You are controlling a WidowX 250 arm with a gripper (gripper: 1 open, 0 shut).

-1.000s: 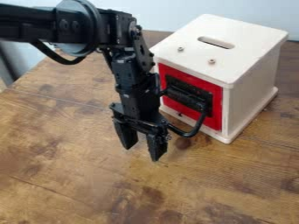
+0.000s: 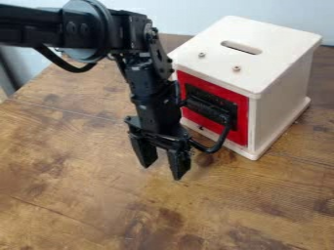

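My black gripper (image 2: 162, 160) hangs pointing down over the wooden table, just left and in front of a pale wooden box (image 2: 274, 88). Its two fingers stand apart with bare table showing below them and nothing seen held. The box has a slot (image 2: 241, 47) in its top, two small screws near the top's front edge, and a red front panel (image 2: 233, 134) with a black fitting, partly hidden behind my arm.
The wooden table (image 2: 78, 195) is clear to the left and in the foreground. The box takes up the back right. A pale wall lies beyond the table's far edge.
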